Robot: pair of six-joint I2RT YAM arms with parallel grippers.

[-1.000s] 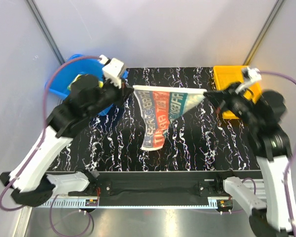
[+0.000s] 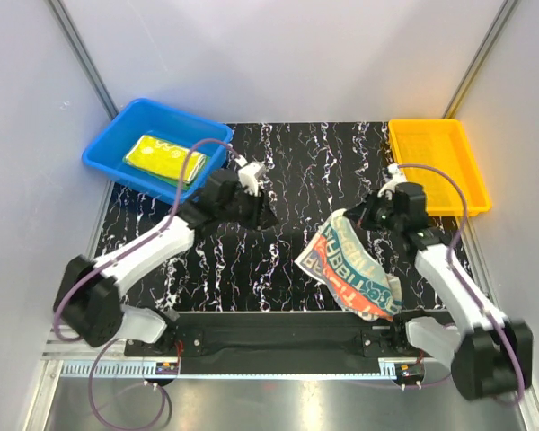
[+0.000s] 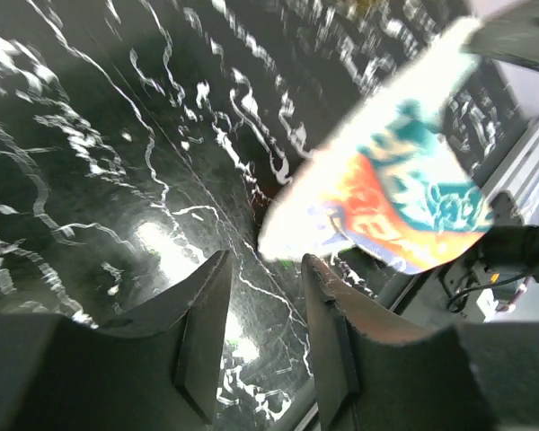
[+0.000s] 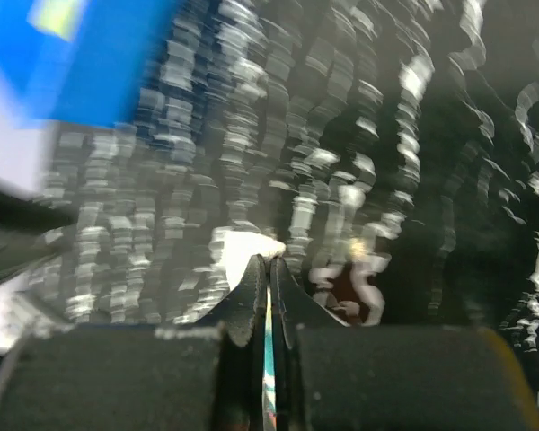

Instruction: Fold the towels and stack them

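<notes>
A white towel (image 2: 350, 269) with teal and orange lettering lies crumpled on the right front of the dark marbled surface, one corner lifted in my right gripper (image 2: 360, 215), whose fingers are shut on it. The towel (image 3: 404, 206) also shows at the right of the left wrist view, and its white tip at the right fingertips. My left gripper (image 2: 262, 212) is over the middle, left of the towel, fingertips slightly apart with nothing between them. A folded yellow towel (image 2: 166, 157) lies in the blue bin (image 2: 108, 148).
An empty yellow bin (image 2: 436, 162) stands at the back right. The back middle and front left of the surface are clear. Side walls and the back wall border the surface.
The towel, earlier stretched between both grippers, left my left gripper and swung right and down onto the surface. My left gripper moved down; my right gripper moved left and down with the corner.
</notes>
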